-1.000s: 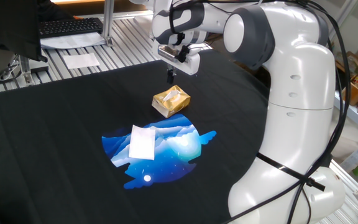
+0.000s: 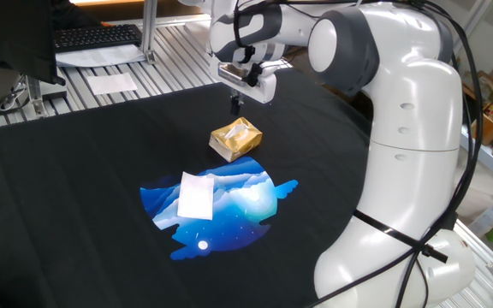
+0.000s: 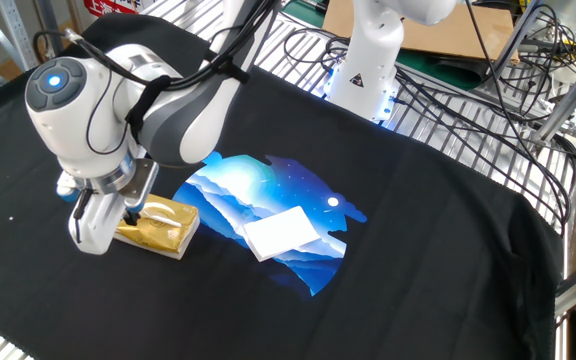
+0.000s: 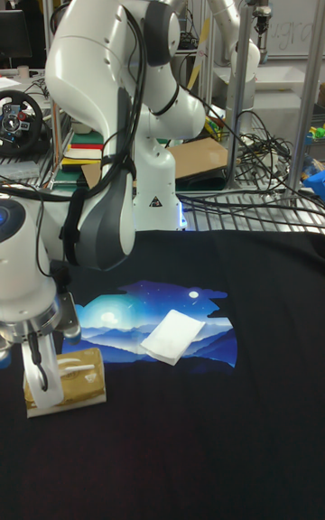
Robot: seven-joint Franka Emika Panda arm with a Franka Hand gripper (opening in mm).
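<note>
A gold tissue pack [image 2: 236,138] rests on the black cloth, with a white tissue [image 2: 235,131] showing at its top opening. My gripper [image 2: 235,106] hangs above and just behind the pack in exterior view 1, apart from it, with dark fingertips pointing down. Nothing is seen hanging from them, but the gap between the fingers does not show. A flat white sheet [image 3: 281,233] lies on the blue mountain-and-moon print [image 3: 313,185], beside the pack. In exterior view 3 the gripper's housing covers part of the pack [image 4: 82,377].
Black cloth [image 2: 67,214] covers the table and is clear around the print. Behind it in exterior view 1 are a keyboard [image 2: 98,38], a monitor [image 2: 11,38] and another paper [image 2: 112,84] on metal slats. Loose cables [image 3: 448,110] lie near the arm's base.
</note>
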